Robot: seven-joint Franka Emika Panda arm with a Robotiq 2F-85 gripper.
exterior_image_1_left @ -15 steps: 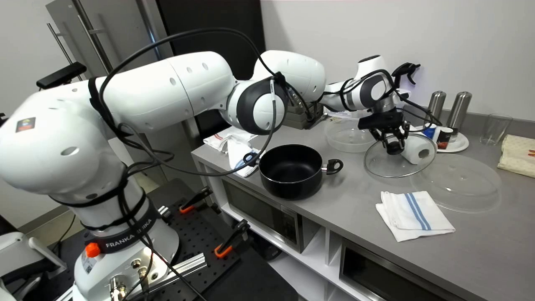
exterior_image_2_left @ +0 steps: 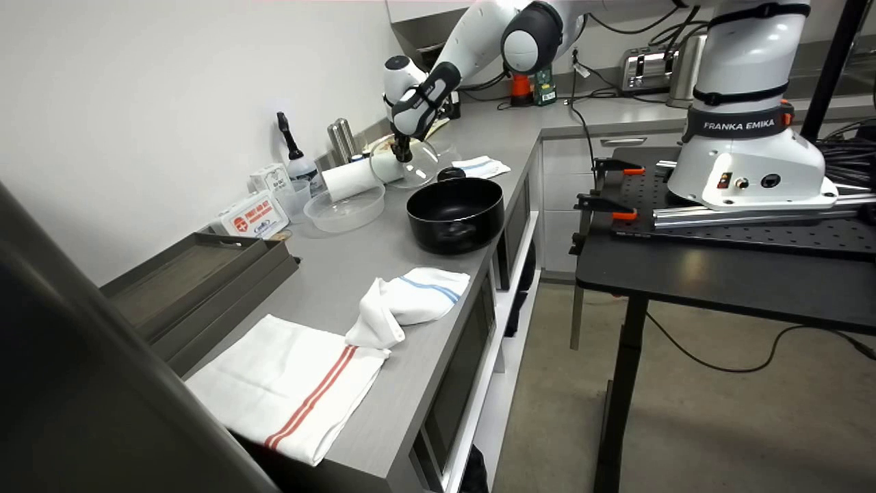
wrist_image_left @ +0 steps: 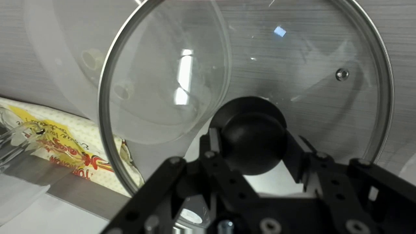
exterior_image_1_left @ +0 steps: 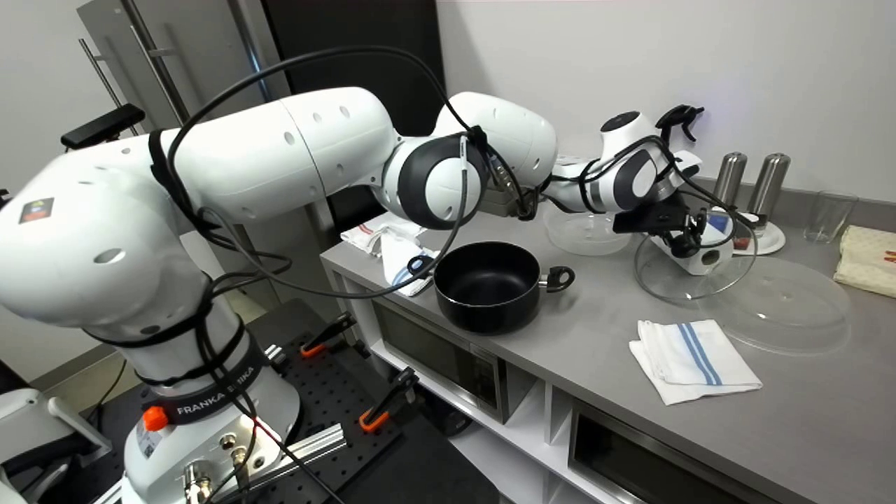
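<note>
My gripper is shut on the round black knob point(wrist_image_left: 253, 142) of a clear glass lid point(wrist_image_left: 312, 46) with a metal rim. In exterior view 1 the lid point(exterior_image_1_left: 672, 281) is tilted in front of the white paper roll point(exterior_image_1_left: 701, 256), and the gripper point(exterior_image_1_left: 690, 239) is above its middle. Whether the rim touches the counter is hard to tell. The black pot point(exterior_image_1_left: 487, 290) stands without a cover near the counter's front edge, left of the lid. A clear plastic cover point(exterior_image_1_left: 785, 294) lies flat on the counter just right of the lid.
Nearby are a folded blue-striped towel point(exterior_image_1_left: 695, 361), a clear bowl point(exterior_image_1_left: 584, 231), two steel shakers point(exterior_image_1_left: 768, 185) on a white plate and a drinking glass point(exterior_image_1_left: 829, 217). Bare counter lies between pot and towel. Grey trays point(exterior_image_2_left: 213, 287) sit along the wall.
The gripper and lid have moved right and tilted more, over the paper roll. The clear plastic cover has shifted slightly right. Pot and folded towel have stayed put.
</note>
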